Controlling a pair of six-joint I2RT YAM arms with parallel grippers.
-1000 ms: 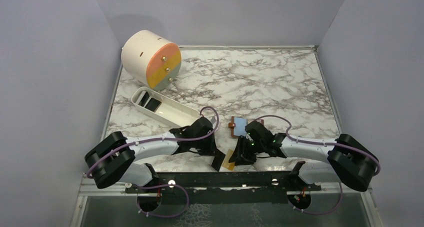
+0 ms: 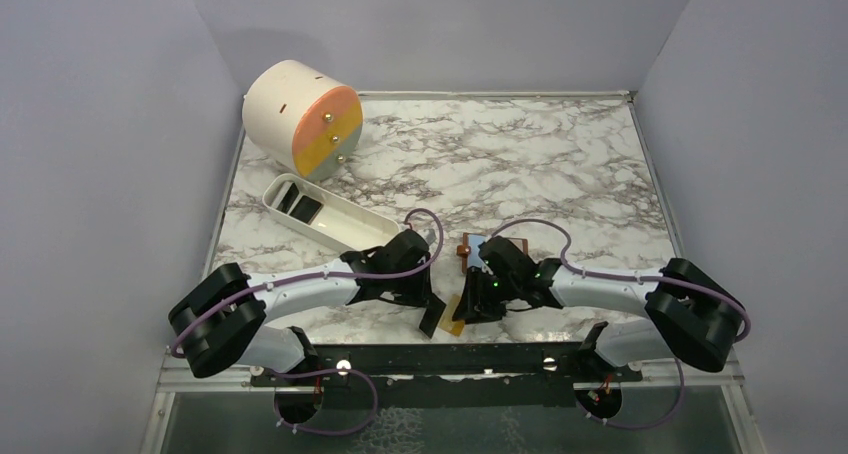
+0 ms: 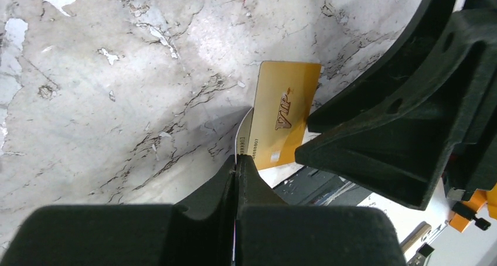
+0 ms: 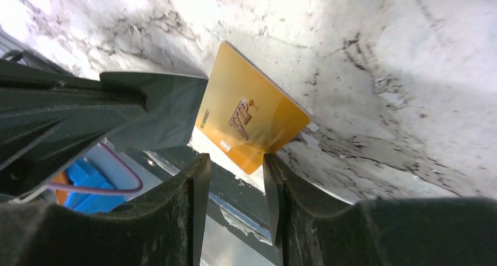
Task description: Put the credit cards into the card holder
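In the left wrist view, my left gripper is shut on a thin card, seen nearly edge-on. From the right wrist view this dark card (image 4: 170, 105) stands tilted beside a gold VIP card (image 4: 249, 105), which is on the marble near the front edge. My right gripper is part open, its two fingertips on either side of the gold card's near corner; whether they touch it cannot be told. Behind the right arm in the top view is a brown-edged holder with a blue panel (image 2: 475, 250), partly covered by that arm.
A long white tray (image 2: 355, 224) with dark cards in one end lies at the left. Behind it a cream drum-shaped box (image 2: 285, 114) shows a coloured front with knobs. The back and right of the marble table (image 2: 540, 159) are clear.
Over the last second my right gripper has shifted slightly left. The gold card appears a little further left too. The left gripper, with the dark card, has moved only slightly.
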